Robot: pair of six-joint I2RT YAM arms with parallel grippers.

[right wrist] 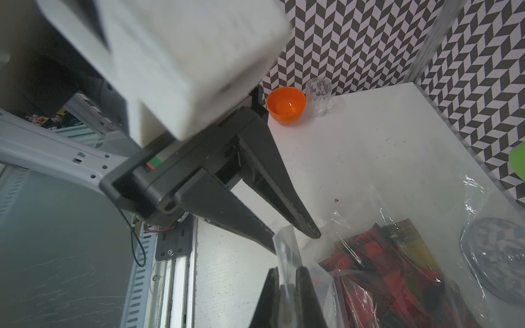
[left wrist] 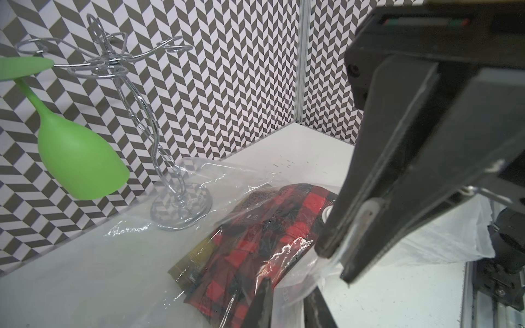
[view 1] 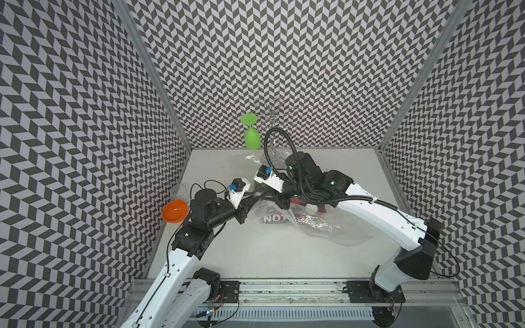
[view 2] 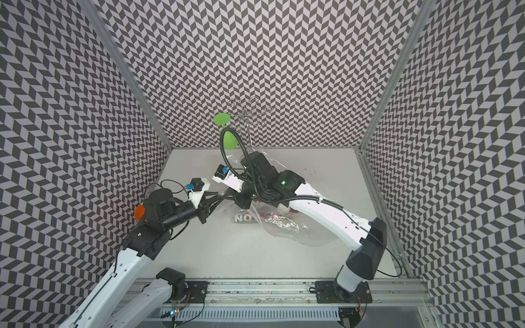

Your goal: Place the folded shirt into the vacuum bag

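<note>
The clear plastic vacuum bag (view 1: 322, 229) lies over the middle of the table, and the red-and-black checked shirt (left wrist: 262, 235) shows through its film. My right gripper is shut on a strip of the bag's film, held up above the table. Beside it, my left gripper is part open, its fingertips at that same raised film. In the top views both grippers meet near the centre, partly hiding each other.
A metal stand (left wrist: 180, 202) with a green glass (left wrist: 82, 158) stands at the back. An orange bowl (view 1: 175, 210) and a clear cup (right wrist: 318, 95) sit at the left. The front of the table is mostly clear.
</note>
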